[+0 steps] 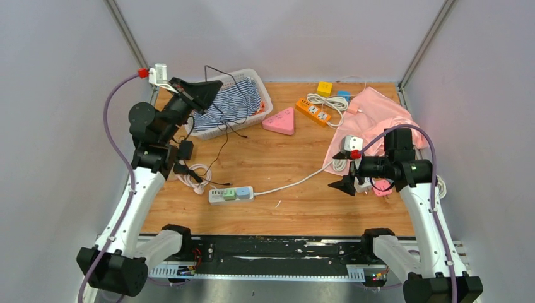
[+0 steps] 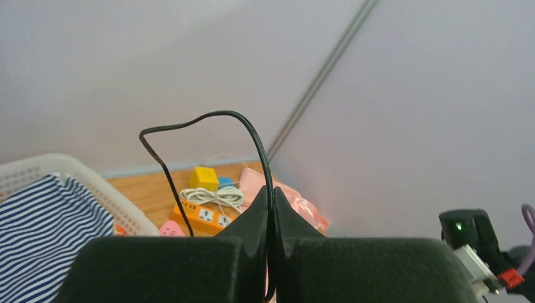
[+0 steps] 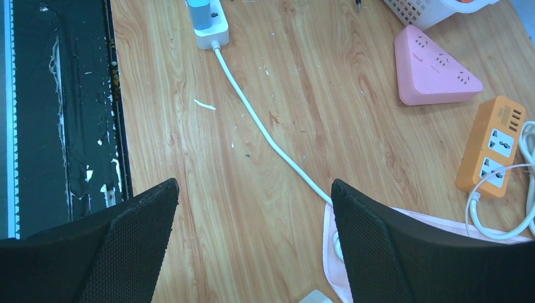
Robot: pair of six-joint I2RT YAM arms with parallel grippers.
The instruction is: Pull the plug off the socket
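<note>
A white power strip (image 1: 216, 197) lies front and left of centre on the wooden table, with a green block (image 1: 229, 194) and a blue block (image 1: 243, 193) in it. My left gripper (image 1: 218, 88) is raised over the white basket, shut on a thin black cable (image 2: 217, 113). In the left wrist view that cable runs through between the fingertips, looping above them. Beside the left forearm sits a black adapter (image 1: 185, 149), partly covered. At the table's right, my right gripper (image 1: 334, 170) stands open and empty; the strip's blue end also shows in the right wrist view.
The basket (image 1: 264, 101) holds a striped cloth. A pink triangular block (image 1: 281, 122), an orange power strip (image 1: 313, 112) and a yellow block (image 1: 324, 88) stand at the back. Pink cloth (image 1: 372, 110) covers the right. The middle front of the table is mostly bare.
</note>
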